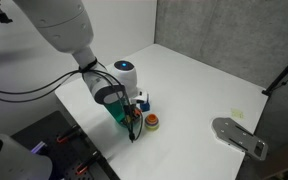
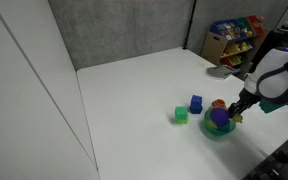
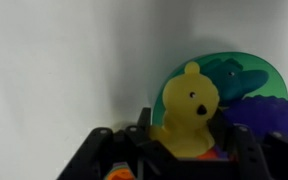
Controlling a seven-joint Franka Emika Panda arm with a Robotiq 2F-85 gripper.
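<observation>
A yellow bear toy point(image 3: 191, 105) is held between the fingers of my gripper, which is shut on it. Behind the bear in the wrist view lies a round green dish point(image 3: 246, 62) with a dark teal piece point(image 3: 234, 80) and a purple bumpy ball point(image 3: 269, 115) in it. From the second exterior view, my gripper point(image 2: 238, 117) is at the right side of the green dish point(image 2: 220, 135), close to the purple ball point(image 2: 219, 117). In the first exterior view the arm hides most of the dish.
An orange-topped round piece point(image 1: 152, 122) stands beside the dish. A green block point(image 2: 181, 116) and a blue block point(image 2: 196, 104) sit nearby. Farther off are a grey metal tray point(image 1: 239, 137) and a shelf of colourful items point(image 2: 234, 40). Much of the white table is clear.
</observation>
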